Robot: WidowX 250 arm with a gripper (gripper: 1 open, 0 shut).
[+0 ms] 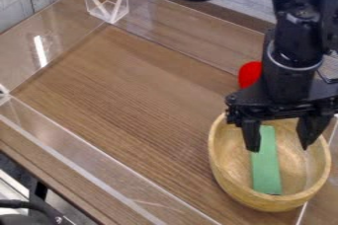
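A black gripper [272, 115] stands open over a light wooden bowl [231, 170] at the lower right, its fingers spread to either side. In the bowl lies a green bar-shaped object [266, 167], apart from the fingers. A red object [248, 74] is partly hidden behind the arm.
The wooden table [113, 91] is largely clear in the middle and left. A clear V-shaped plastic piece [109, 4] stands at the back left. Dark items, too cropped to tell, are at the lower-left corner.
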